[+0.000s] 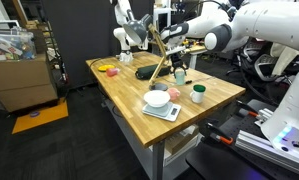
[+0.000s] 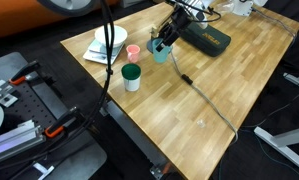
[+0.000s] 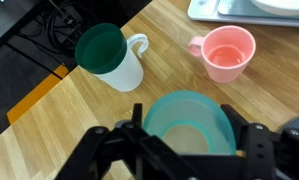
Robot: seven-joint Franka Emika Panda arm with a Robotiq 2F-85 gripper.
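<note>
A light blue-green cup [image 3: 189,125] sits between the fingers of my gripper, which is shut on it; its mouth faces the wrist camera. Exterior view 2 has the same cup [image 2: 160,54] upright beneath the gripper [image 2: 167,42], near the middle of the table. Whether its base touches the wood cannot be made out. To its left in the wrist view is a white mug with a green inside [image 3: 113,58], its handle towards the pink cup. A pink cup [image 3: 225,52] stands apart from it at the upper right.
A white bowl [image 1: 157,98] rests on a pale flat tray [image 1: 163,113] near the table's front end. A desk lamp's grey base [image 1: 160,87] lies behind it, and a dark green case [image 2: 203,38] lies farther back. A cable [image 2: 211,102] crosses the otherwise clear wood.
</note>
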